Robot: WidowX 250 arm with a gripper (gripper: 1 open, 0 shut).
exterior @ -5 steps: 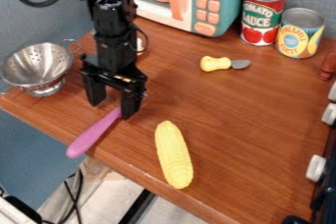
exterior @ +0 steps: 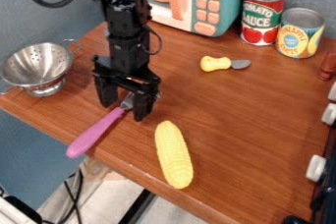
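Note:
The black arm reaches down at the centre left of the camera view, its gripper (exterior: pixel 126 97) low over the table around the upper end of a pink-handled utensil (exterior: pixel 94 132). The gripper's dark fingers hide that end, and whether they are closed on it is hard to tell. The pink handle lies diagonally toward the table's front left edge.
A steel colander (exterior: pixel 35 66) sits at the left edge, a yellow corn cob (exterior: pixel 174 154) at the front. At the back are a small yellow-handled tool (exterior: pixel 223 63), two cans (exterior: pixel 262 17) and a toy microwave (exterior: pixel 199 0). The right middle of the table (exterior: pixel 256 120) is clear.
The gripper has shifted slightly right and its fingers sit differently around the utensil's upper end compared with a second ago. Little else has moved.

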